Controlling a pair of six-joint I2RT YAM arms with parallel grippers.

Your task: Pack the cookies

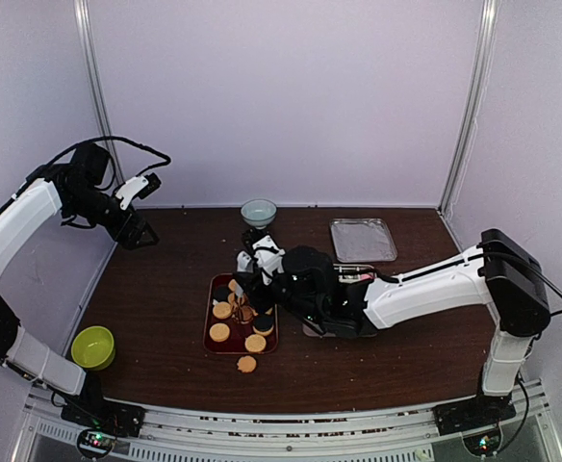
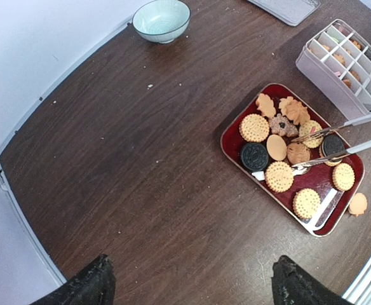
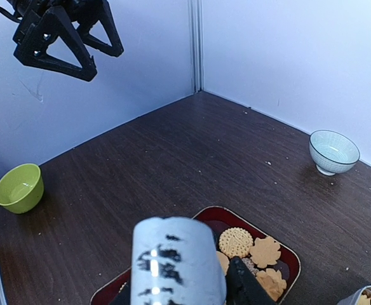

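A red tray (image 2: 231, 146) holds several round, dark and shaped cookies; one cookie (image 1: 246, 364) lies outside it. Right of it is a divided clear box (image 2: 331, 79), partly filled, mostly behind the right arm in the top view. Tongs (image 2: 357, 148) reach into the tray among the cookies. My right gripper (image 1: 252, 279) is over the tray, around a pale handle-like piece (image 3: 173, 254); how tightly it holds is unclear. My left gripper (image 1: 137, 231) hangs high at the left, open and empty, fingers wide apart in its wrist view.
A green bowl (image 1: 92, 347) sits at front left, a pale blue bowl (image 1: 259, 213) at the back, an empty metal tray (image 1: 363, 240) at back right. The left half of the table is largely clear.
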